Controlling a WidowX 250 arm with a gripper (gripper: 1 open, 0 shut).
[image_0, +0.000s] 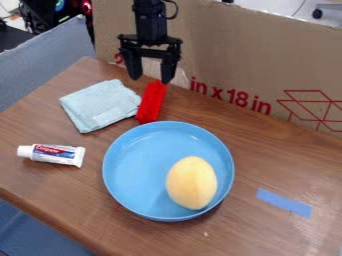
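Observation:
My black gripper (150, 70) hangs at the top centre, its fingers open and pointing down, just above the far end of a red block (150, 103). The block lies on the wooden table behind a blue plate (134, 175). A pale yellow oval object (191, 183) rests on the right part of the plate. A folded light-blue cloth (99, 103) lies left of the red block, and a toothpaste tube (51, 154) lies at the front left.
A cardboard panel (254, 75) stands along the back of the table. A strip of blue tape (283, 204) is on the right, where the table (287, 170) is otherwise clear. The table's left edge borders blue-grey fabric.

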